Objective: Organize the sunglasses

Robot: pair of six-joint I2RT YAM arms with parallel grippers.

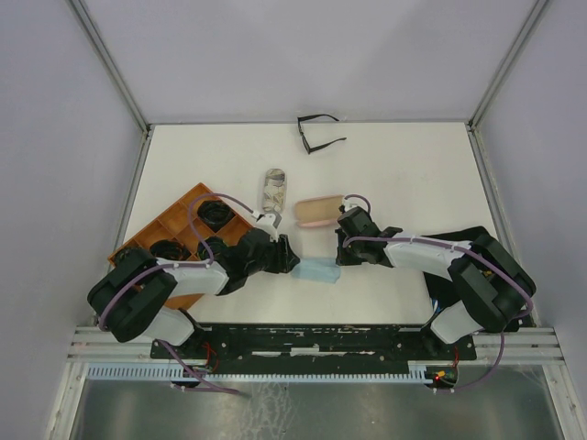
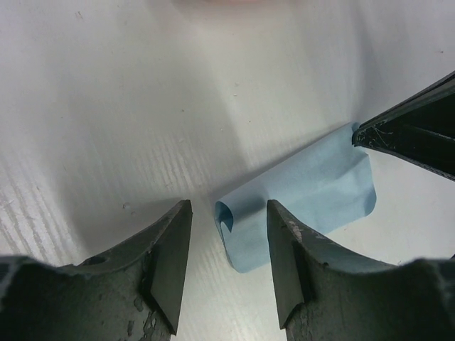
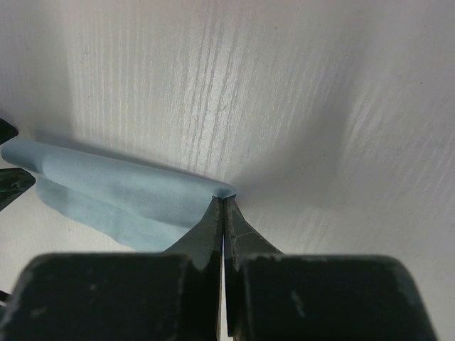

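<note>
A light blue folded cloth [image 1: 315, 272] lies on the table between my grippers. My left gripper stands part open at the cloth's near folded corner. My right gripper is shut on the cloth's edge at the other end. Black sunglasses [image 1: 308, 137] lie unfolded at the back middle of the table. A tan case [image 1: 318, 209] lies just behind the cloth.
An orange compartment box [image 1: 183, 208] holding several dark items stands at the left. A pale patterned item [image 1: 275, 188] lies behind the left arm. A black mat or tray [image 1: 442, 291] is at the right. The back of the table is mostly clear.
</note>
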